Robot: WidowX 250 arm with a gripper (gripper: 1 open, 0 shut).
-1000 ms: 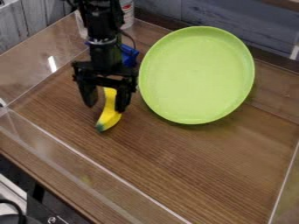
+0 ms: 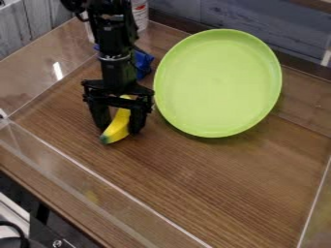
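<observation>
My black gripper (image 2: 119, 108) hangs low at the centre left, open, its fingers down on either side of a yellow banana (image 2: 116, 130) lying on the wooden table. The banana's upper part is partly hidden by the gripper.
A large green plate (image 2: 218, 82) takes up the back right, close beside my gripper. A blue object (image 2: 142, 60) and a white container sit behind the arm. Clear walls edge the table; the front and right of the wood (image 2: 226, 194) are bare.
My gripper has come down a little over the banana, which has turned slightly.
</observation>
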